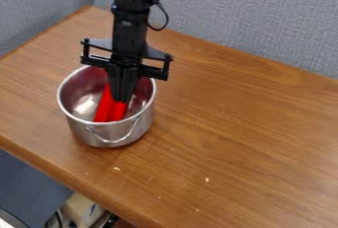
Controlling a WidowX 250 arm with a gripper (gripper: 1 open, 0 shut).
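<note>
A steel pot (129,129) with a wire handle stands on the wooden table (238,143), left of centre. Inside it lies a red object (109,108), partly hidden by the pot's wall and my black gripper (125,86). The gripper points down into the pot over the red object. Its fingertips are dark and partly hidden; it looks shut, and whether they touch the red object I cannot tell.
The table is clear to the right of the pot and behind it. Grey walls stand at the back and left. The table's left edge drops away at the lower left, where some metal parts show.
</note>
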